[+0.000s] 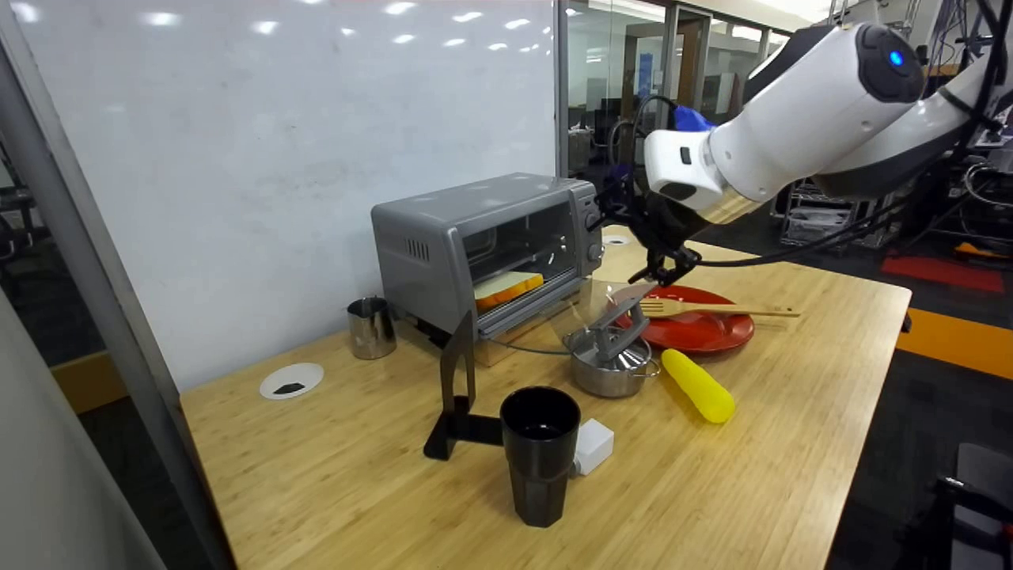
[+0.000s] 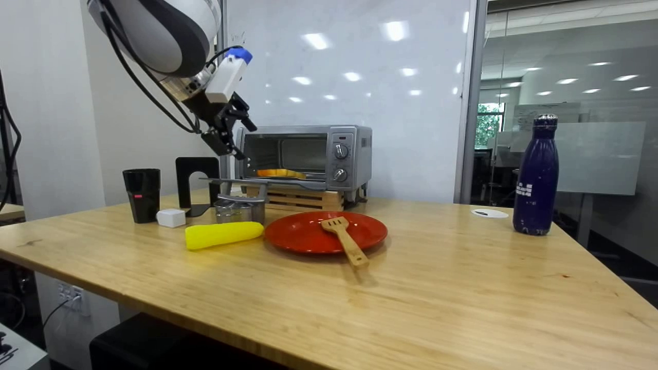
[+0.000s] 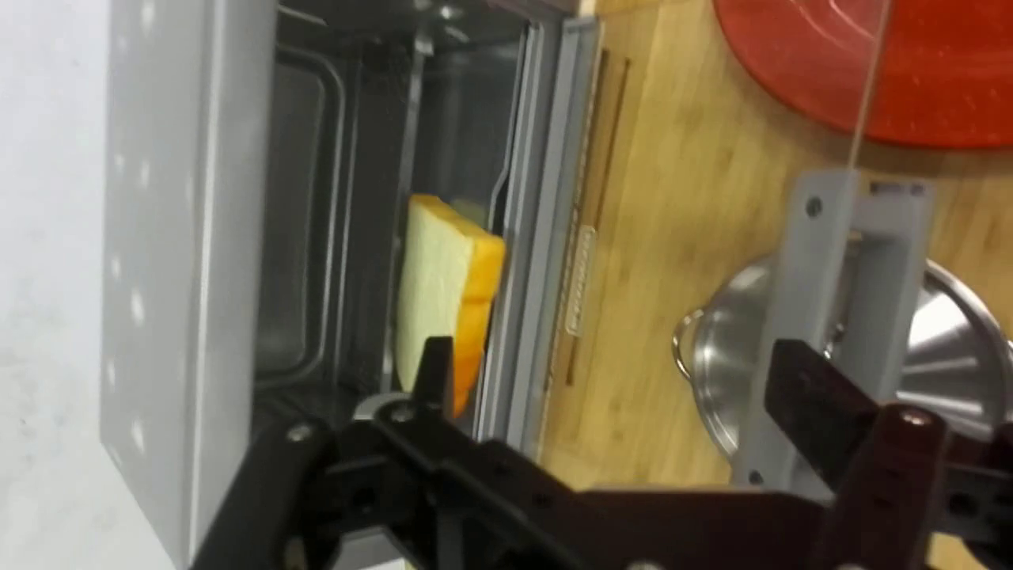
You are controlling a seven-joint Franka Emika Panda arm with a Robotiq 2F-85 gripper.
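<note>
The grey toaster oven (image 1: 475, 214) stands against the whiteboard with its glass door swung down. A slice of bread (image 3: 442, 275) lies inside, near the front opening. The grey door handle (image 3: 783, 304) hangs over the lidded steel pot (image 3: 726, 380); whether they touch cannot be told. My gripper (image 2: 245, 142) is open in front of and above the oven opening. In the wrist view my gripper has wide-spread fingers with nothing held between them. One finger overlaps the bread in that view, and the other overlaps the handle.
A red plate (image 2: 296, 231) with a wooden spatula (image 2: 348, 240) lies beside the pot. A yellow object (image 1: 698, 385), black cup (image 1: 539, 456), black stand (image 1: 456, 418) and white block (image 1: 594, 446) sit nearby. A blue bottle (image 2: 536, 179) stands far right. The front table is clear.
</note>
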